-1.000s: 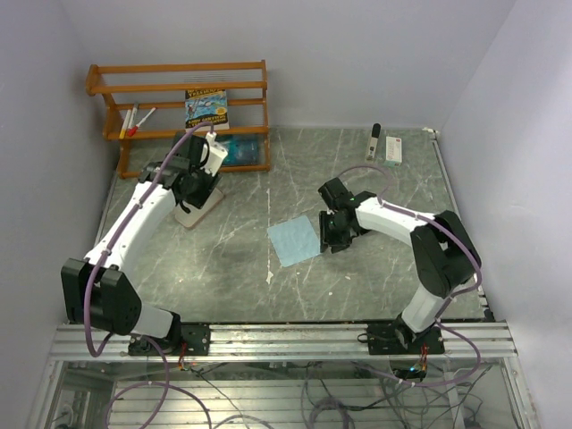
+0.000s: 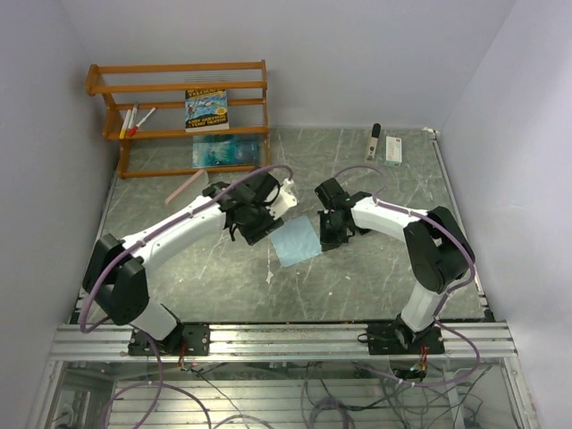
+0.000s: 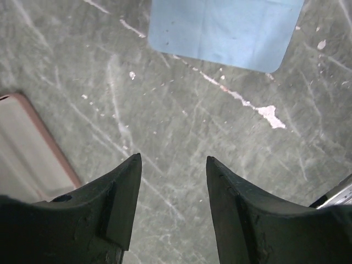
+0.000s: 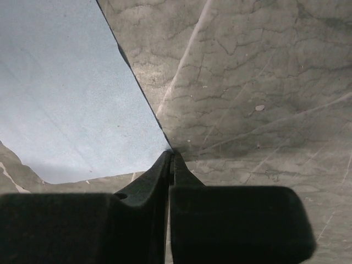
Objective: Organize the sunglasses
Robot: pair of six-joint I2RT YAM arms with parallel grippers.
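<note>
A light blue cloth [image 2: 295,241] lies flat on the grey marbled table. My left gripper hangs above the table just left of the cloth, fingers apart and empty; its view shows the cloth's edge ahead. A pale case with a pink rim [image 3: 30,148] is at that view's left, also partly visible behind the left arm in the top view. My right gripper is shut at the cloth's right corner, its tips at the edge, with nothing clearly between them. I cannot make out any sunglasses.
A wooden rack [image 2: 179,133] with books and pens stands at the back left. A black marker [image 2: 373,141] and a small white box [image 2: 393,150] lie at the back right. The front of the table is clear.
My left arm has swung right and toward the front, away from the pale case to beside the cloth. My right arm has barely moved.
</note>
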